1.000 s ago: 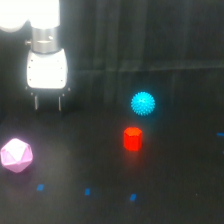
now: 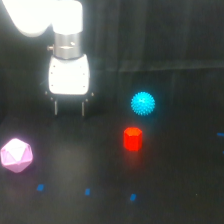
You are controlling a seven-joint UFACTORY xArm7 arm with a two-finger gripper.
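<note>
Against the black surface stands a small red block (image 2: 133, 139), right of the middle of the view. Just above and to its right is a round, spiky cyan ball (image 2: 143, 103). A pink faceted ball (image 2: 16, 155) lies at the left edge. My white gripper (image 2: 70, 110) hangs in the upper left, fingers pointing down and spread apart. It is open, with nothing between its fingers, and stands clear of all three objects in the picture.
Small blue marks (image 2: 87, 191) dot the dark surface along the bottom, and another blue mark (image 2: 220, 134) shows at the right edge. Dark cloth (image 2: 180, 40) forms the background. The surface between the pink ball and red block looks clear.
My gripper has moved to the right and slightly down in the picture, its fingers still apart. The red block and both balls have stayed where they were.
</note>
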